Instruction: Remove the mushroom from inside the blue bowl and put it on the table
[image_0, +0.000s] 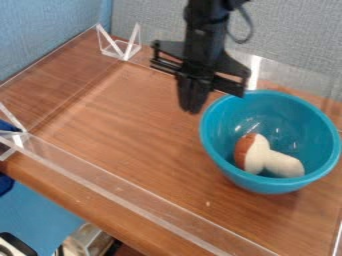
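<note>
The blue bowl (301, 115) stands upright at the right of the wooden table. Inside it lies the toy mushroom (277, 163), its white stem toward the right and its red-brown cap on the left. My black gripper (193, 100) hangs above the table, just left of the bowl's upper left rim. Its fingers point down and seem to stand close together, too dark and small to show any gap. It is clear of the mushroom.
Left of the bowl the tabletop is bare. A clear rail (100, 184) runs along the front edge, and a white wire-like bracket (119, 42) sits at the back left corner. A grey wall (287, 35) closes off the back.
</note>
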